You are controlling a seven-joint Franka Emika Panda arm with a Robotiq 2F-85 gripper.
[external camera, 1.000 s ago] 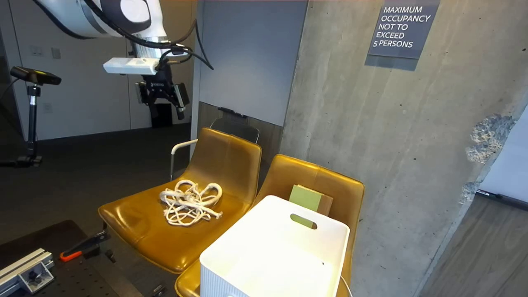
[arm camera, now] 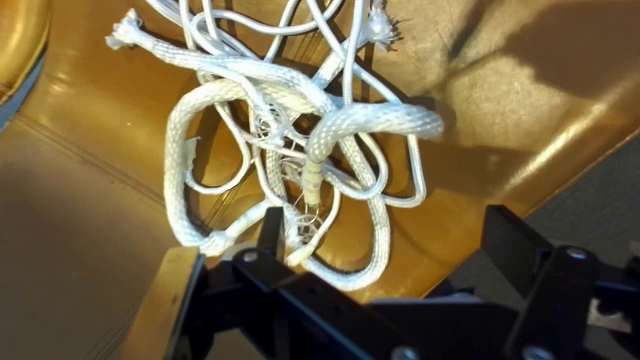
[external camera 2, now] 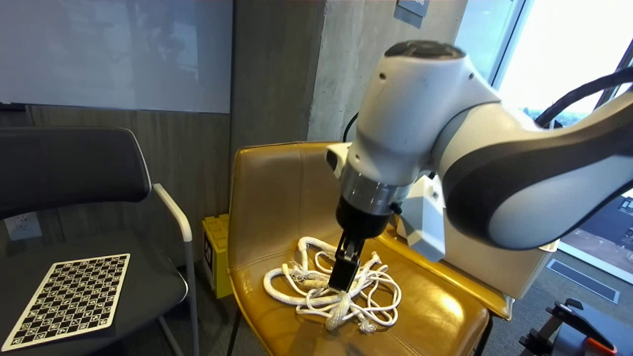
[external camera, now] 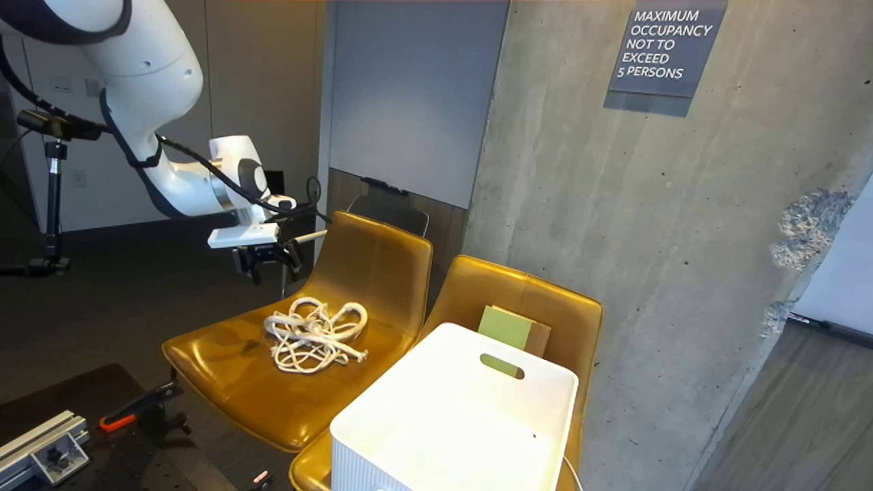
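Note:
A tangled bundle of white rope (external camera: 315, 334) lies on the seat of the left tan chair (external camera: 245, 360). Above the bundle and apart from it, my gripper (external camera: 270, 266) hangs open with its fingers spread wide. In the wrist view the rope (arm camera: 372, 123) fills the upper middle, and the gripper shows at the bottom with nothing between its fingers. Exterior view 2 has the gripper (external camera 2: 342, 288) overlapping the rope (external camera 2: 285, 296), hiding part of it.
On the right tan chair stands a white bin (external camera: 458, 409), empty where its inside shows. A green book (external camera: 503, 327) leans behind it. A grey chair (external camera 2: 148, 267) with a checkered board (external camera 2: 68, 296) stands left in exterior view 2. Tools lie at the lower left of exterior view 1.
My arm has come down, bringing the gripper from high above the left chair to nearer the rope. The rope, chairs and bin look the same.

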